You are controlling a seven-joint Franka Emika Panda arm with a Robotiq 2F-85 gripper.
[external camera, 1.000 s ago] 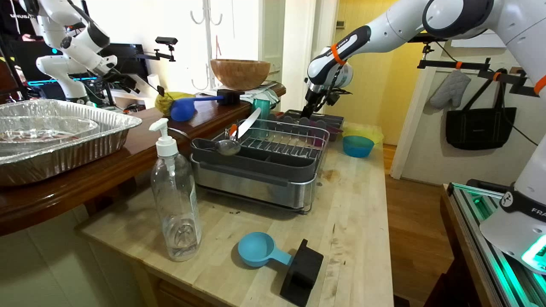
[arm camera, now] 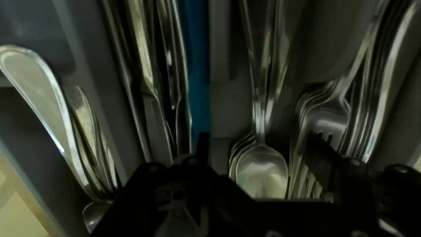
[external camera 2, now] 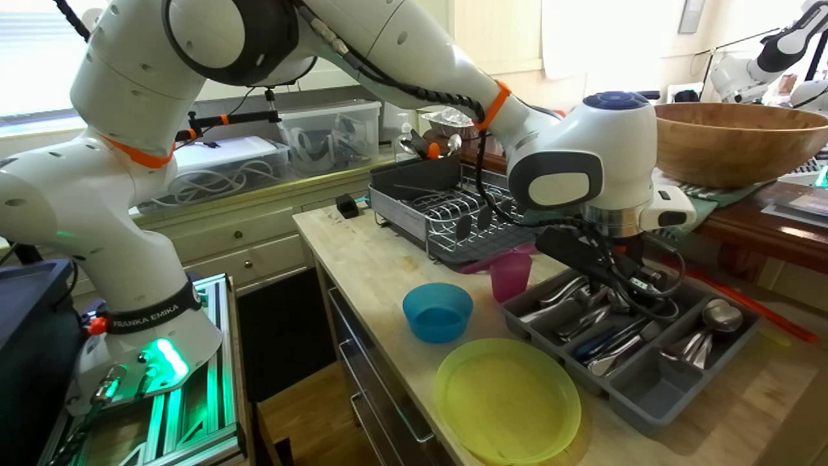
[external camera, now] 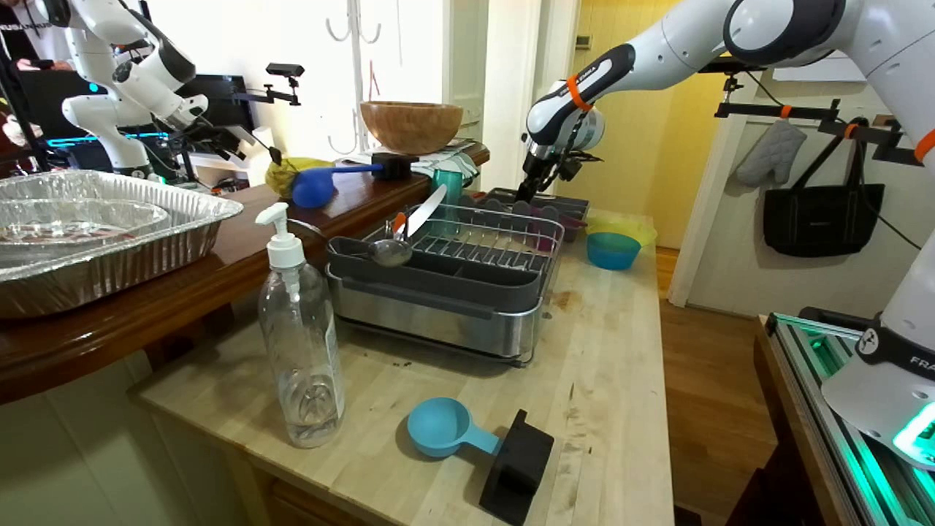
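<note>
Seen from the wrist, my gripper hangs low over the grey cutlery tray (external camera 2: 660,411), its two dark fingertips apart. Between them lies a stack of spoons (arm camera: 262,171), bowls toward me. The left fingertip is by the divider beside a blue handle (arm camera: 198,71); the right one overlaps the stacked forks (arm camera: 325,118). Knives (arm camera: 148,79) fill the compartment on the left. Whether either finger touches any cutlery cannot be made out. In exterior view 2 the fingers are hidden by the gripper body and cables.
A yellow plate (external camera 2: 508,404), a blue bowl (external camera 2: 438,312) and a magenta cup (external camera 2: 510,276) stand beside the tray. The dish rack (external camera: 438,294) is nearby, a wooden bowl (external camera 2: 745,144) on the raised ledge. A blue scoop, a black block and a soap bottle stand on the counter in front of the rack.
My arm looks unmoved in exterior view 1 over the last second. Only the other robot arm in the background has shifted slightly.
</note>
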